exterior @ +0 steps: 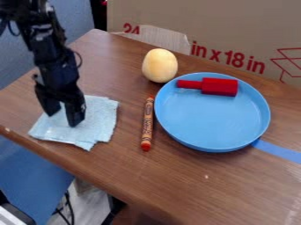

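My black gripper (62, 109) reaches down at the left onto a pale blue folded cloth (88, 133), its tips at the cloth's upper left part. Whether the fingers are open or shut on the cloth is hard to tell. To the cloth's right lie an orange crayon-like stick (148, 124) with a red end and a round blue plate (212, 123) holding a red brush-like object (219, 86). A pale yellow potato-like object (160, 66) stands above the stick.
The wooden table (188, 189) has free room at the front and right. A cardboard box (212, 26) stands behind it. Blue tape (280, 151) runs right of the plate. The table's edge is close below the cloth.
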